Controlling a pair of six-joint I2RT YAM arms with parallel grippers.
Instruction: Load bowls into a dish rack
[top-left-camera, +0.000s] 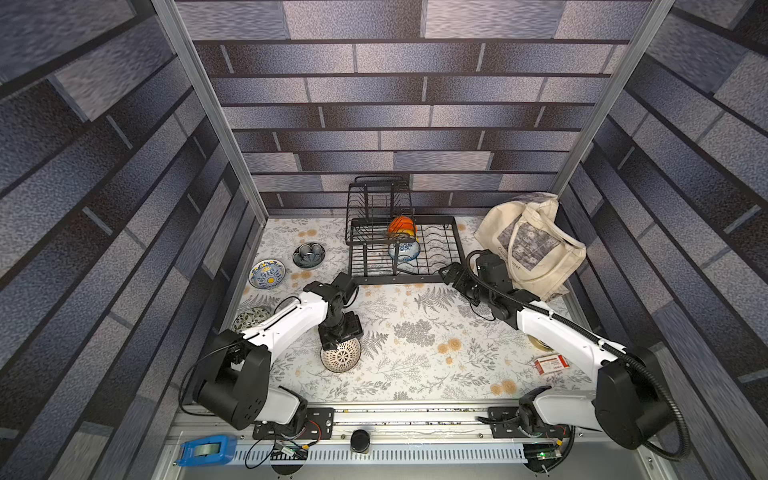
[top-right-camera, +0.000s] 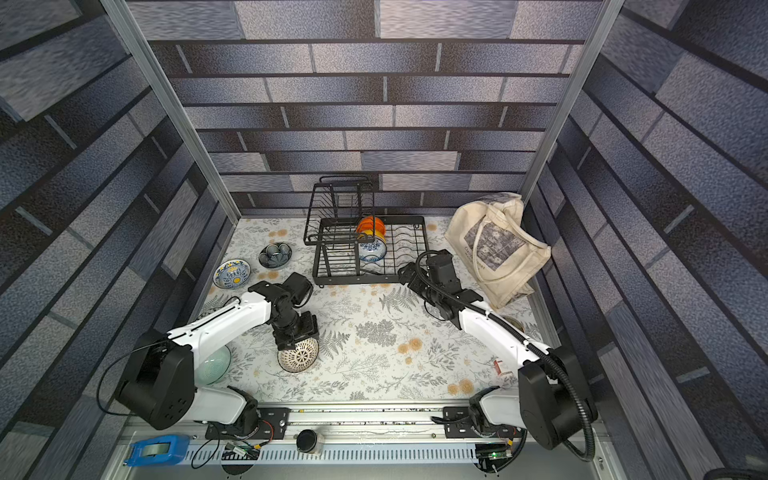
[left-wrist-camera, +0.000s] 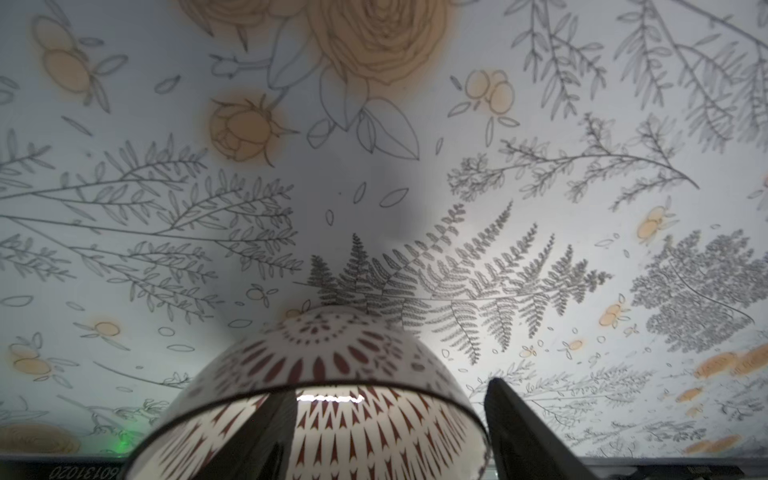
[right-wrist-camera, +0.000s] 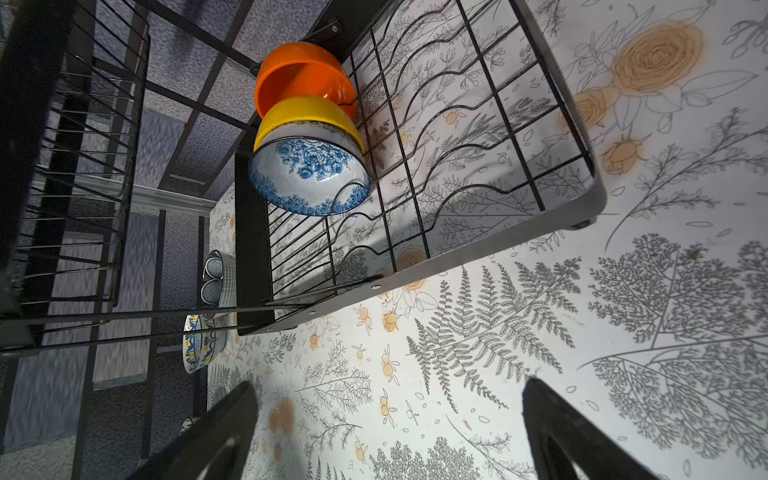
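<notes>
A cream bowl with dark red patterning rests on the table at front left. My left gripper is at its rim, fingers apart; one finger overlaps the bowl's mouth and the other is by its right edge. Whether they touch it, I cannot tell. The black dish rack holds an orange bowl, a yellow bowl and a blue-and-white bowl, one behind another. My right gripper stands open and empty by the rack's front right corner.
At left are a blue-and-yellow bowl, a dark bowl with small cups and a green bowl, partly behind the left arm. A canvas bag sits back right. The table's middle is clear.
</notes>
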